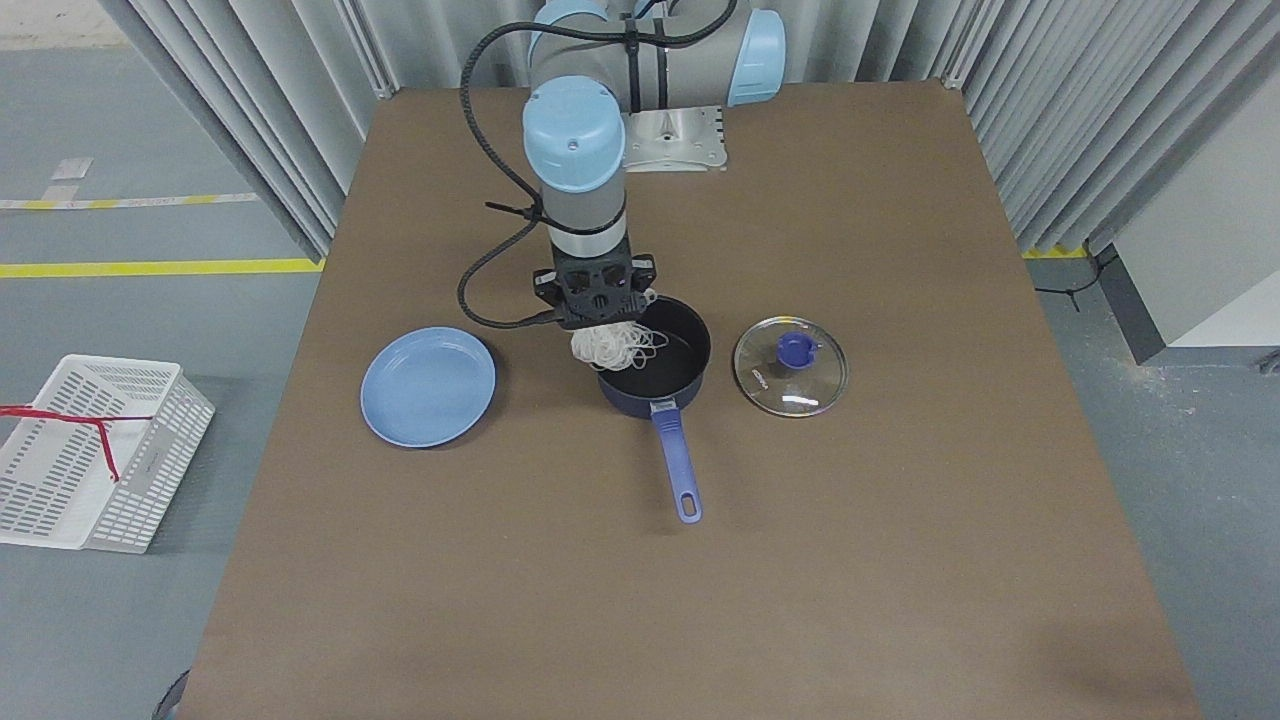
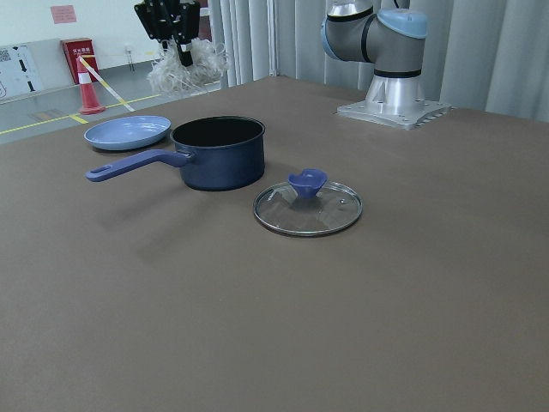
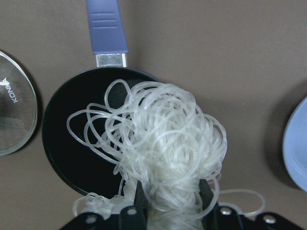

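A tangled bundle of white noodle-like strands (image 3: 163,139) is in my gripper, which is shut on it above the dark blue saucepan (image 1: 678,384). In the left view the bundle (image 2: 202,67) hangs well above the table, and the gripper (image 2: 178,47) is over it. The saucepan's blue handle points toward the front view's near edge. The glass lid with blue knob (image 1: 792,366) lies right of the pan in the front view. The blue plate (image 1: 427,386) lies at the left, empty.
The brown table (image 1: 840,564) is clear around these items, especially in front and at the right. The robot's base plate (image 2: 395,116) sits at the back edge. A white basket (image 1: 108,480) stands on the floor to the left.
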